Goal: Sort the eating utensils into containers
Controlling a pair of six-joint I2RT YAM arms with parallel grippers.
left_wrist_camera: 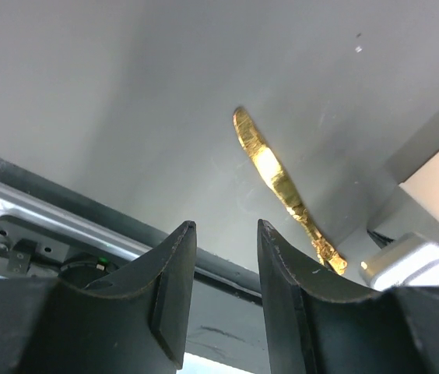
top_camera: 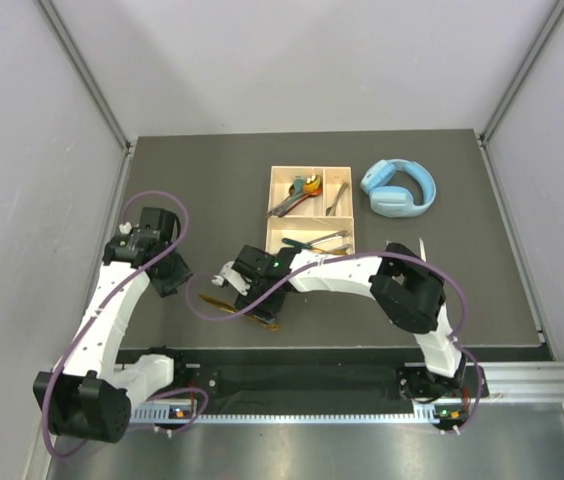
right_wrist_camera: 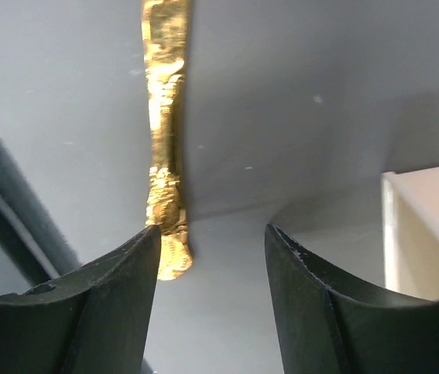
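Note:
A gold utensil (left_wrist_camera: 275,176) lies on the dark mat near its front edge. My right gripper is low beside it, open, with the utensil's end next to one finger (right_wrist_camera: 110,304). My left gripper is open over the mat at the left, the utensil ahead of it. The beige divided container (top_camera: 309,171) stands behind the right arm, holding spoons (top_camera: 312,185), other utensils (top_camera: 338,200) and more in the front compartment, partly hidden by the arm.
Blue headphones (top_camera: 394,205) lie right of the container. A thin light item (top_camera: 421,247) lies further right, partly hidden. The back left of the mat is clear. The front rail borders the mat.

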